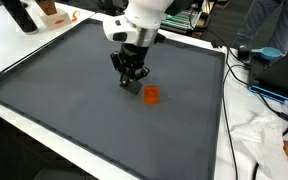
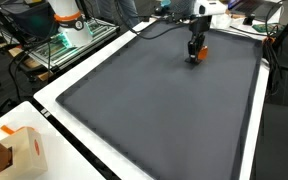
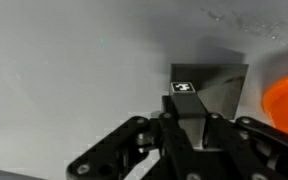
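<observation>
My gripper (image 1: 131,78) is low over the dark table mat, shut on a small dark square block (image 1: 135,87). In the wrist view the block (image 3: 224,88) shows as a dark grey, shiny square, partly covered by my fingers (image 3: 188,104). A small black-and-white marker sits at the fingertips. An orange round object (image 1: 151,94) stands on the mat close beside the block; the wrist view shows part of the orange object (image 3: 287,104) at the right edge. Whether the block touches the mat I cannot tell.
The grey mat (image 2: 154,110) is broad and mostly clear, with free room toward the front and left. White cloth or plastic (image 1: 256,140) lies off the mat at the right. Cables run along the mat's far right edge.
</observation>
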